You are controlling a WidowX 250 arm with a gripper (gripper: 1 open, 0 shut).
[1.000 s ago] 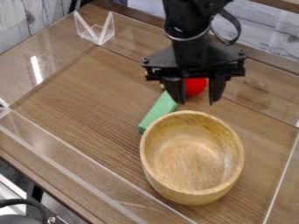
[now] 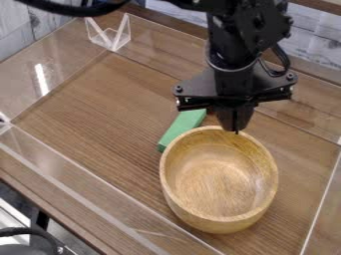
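My gripper [image 2: 234,122] is a dark body over the back rim of a large wooden bowl [image 2: 217,184], shut, with nothing visible between its fingers; its tips are small and partly dark against the scene. The bowl looks empty. A green block [image 2: 180,129] lies just behind and left of the bowl, partly hidden by it. The red object seen earlier is hidden behind the gripper.
A clear plastic bracket [image 2: 110,33] stands at the back left. The wooden table [image 2: 74,125] is clear on the left. Dark cables or arm parts show at the lower left corner.
The gripper has come nearer the bowl and tilted, its tip now just over the back rim. It now covers the red object that showed behind the green block.
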